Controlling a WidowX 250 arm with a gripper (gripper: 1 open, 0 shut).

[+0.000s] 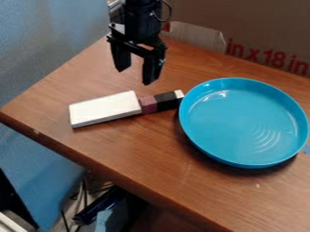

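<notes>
My black gripper [137,63] hangs open above the wooden table [85,163], toward the back, with nothing between its two fingers. Below it lies a row of flat pieces: a long white block [104,110], then a maroon piece [149,104] and a black piece [168,101] with a narrow pale end at the right. A blue plate [242,120] rests to the right, beside the end of that row.
A cardboard box [255,23] stands behind the table. A light blue wall is at the left. The table's front edge drops to a cluttered floor area. Bare wood lies behind and in front of the blocks.
</notes>
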